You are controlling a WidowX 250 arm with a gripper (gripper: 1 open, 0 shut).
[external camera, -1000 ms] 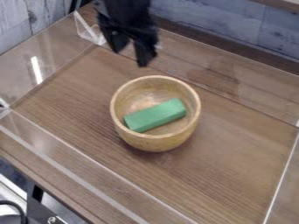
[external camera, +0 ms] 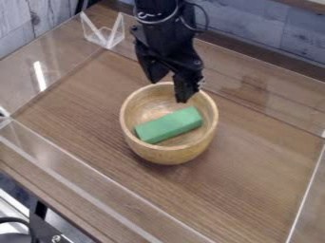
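A green rectangular block lies tilted diagonally inside a round, pale wooden bowl in the middle of the table. My black gripper hangs over the back part of the bowl, above and behind the block, with its fingers apart and the block below them.
The wooden tabletop is mostly bare to the right and in front. A small clear object sits at the back left. Walls close the back edge, and a black cable shows at the lower left corner.
My gripper has come forward, down and to the right from the back of the table to over the bowl. The bowl and block look unmoved.
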